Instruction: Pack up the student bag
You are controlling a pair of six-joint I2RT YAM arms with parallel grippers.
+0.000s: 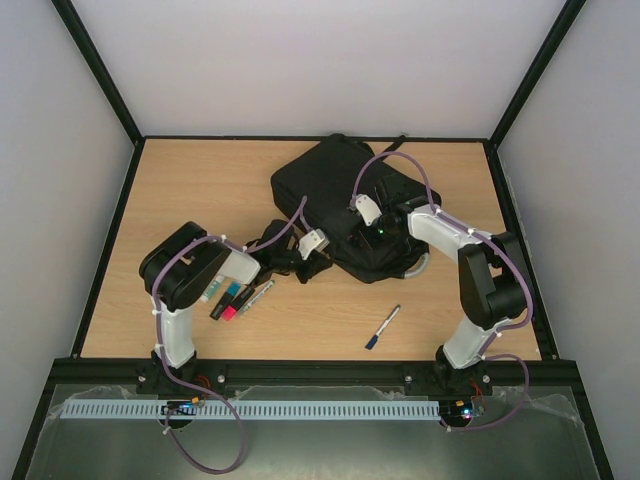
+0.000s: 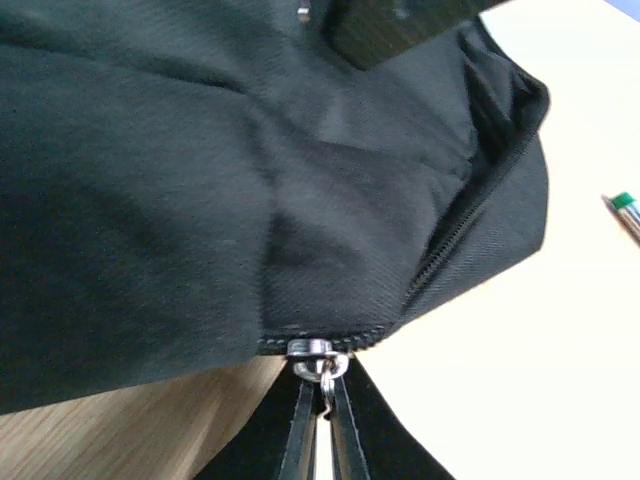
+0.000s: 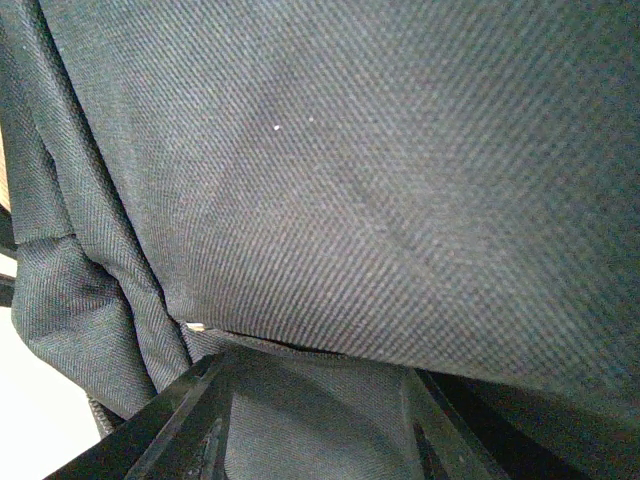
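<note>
The black student bag (image 1: 335,190) lies across the back middle of the table. In the left wrist view its pocket edge carries a zipper, with a metal slider and pull (image 2: 318,360) at the near corner. My left gripper is shut on that small pull. Over the bag's right part, my right gripper has its fingers (image 3: 205,420) apart, down against the black cloth below a fold. No separate item shows between them; how much cloth lies there is unclear. From above, the arm hides the right fingertips.
A blue-capped pen (image 1: 383,327) lies alone at the front right. Several markers, including a pink-ended one (image 1: 229,313) and a white pen (image 1: 258,297), lie beside the left arm. The table's left back is bare.
</note>
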